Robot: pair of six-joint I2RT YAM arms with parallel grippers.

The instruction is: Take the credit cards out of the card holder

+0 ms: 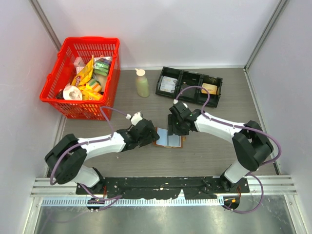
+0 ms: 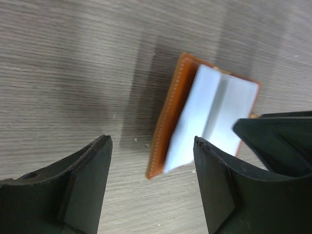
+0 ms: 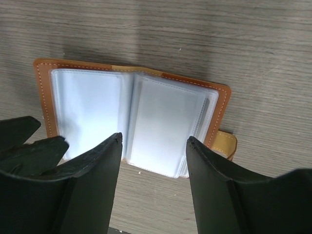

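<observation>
The brown leather card holder [image 1: 174, 141] lies spread open on the table between my grippers, with clear and white sleeves [image 3: 166, 126] showing, their edges stacked on the right half. My left gripper is open at the holder's left edge, nothing between its fingers. My right gripper hangs over the right-hand sleeve, fingers apart with nothing held. In the right wrist view dark fingertips of the other gripper reach in at the lower left.
A red basket [image 1: 50, 92] of groceries stands back left, a bottle [image 1: 142, 85] behind the holder, and a black compartment tray [image 1: 192, 96] at back right. Bare table surrounds the holder.
</observation>
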